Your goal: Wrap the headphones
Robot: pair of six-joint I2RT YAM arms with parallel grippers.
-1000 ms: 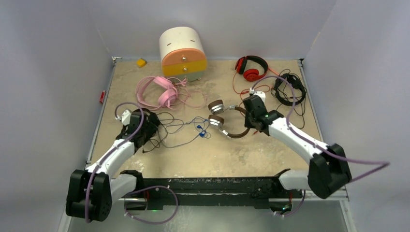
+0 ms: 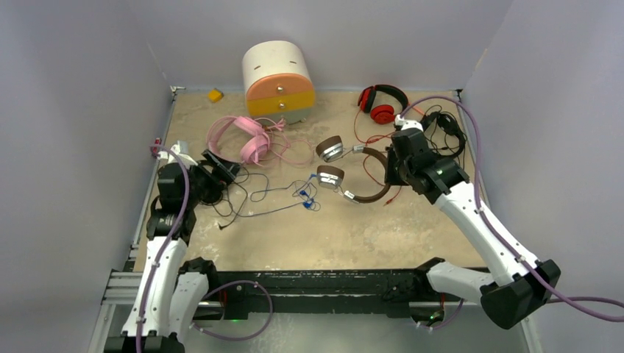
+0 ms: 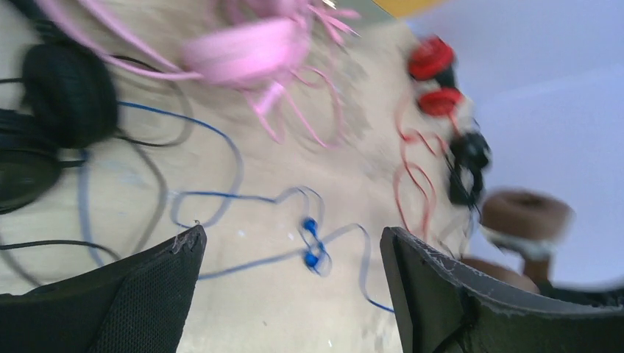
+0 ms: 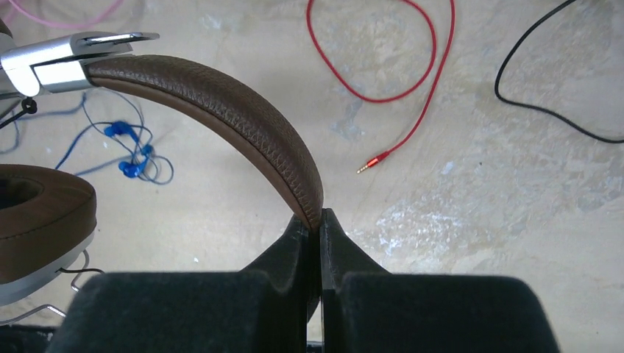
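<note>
My right gripper is shut on the brown leather headband [image 4: 206, 95] of silver-and-brown headphones [image 2: 330, 176], whose two earcups sit left of it in the top view; a brown earcup [image 4: 44, 213] shows in the right wrist view. My left gripper stands open at the left side, near black headphones [image 3: 70, 95], with nothing seen between its fingers. Blue earphones [image 2: 305, 202] lie with their thin cable spread over the table middle.
Pink headphones [image 2: 254, 147], a small drawer box [image 2: 278, 66] and a yellow block [image 2: 215, 95] are at the back. Red headphones [image 2: 383, 112] and coiled black headphones [image 2: 452, 132] lie back right. The table's front is mostly clear.
My right arm has moved rightward with the brown headband, and the headphones have shifted right with it. My left arm has risen and drawn back toward the left.
</note>
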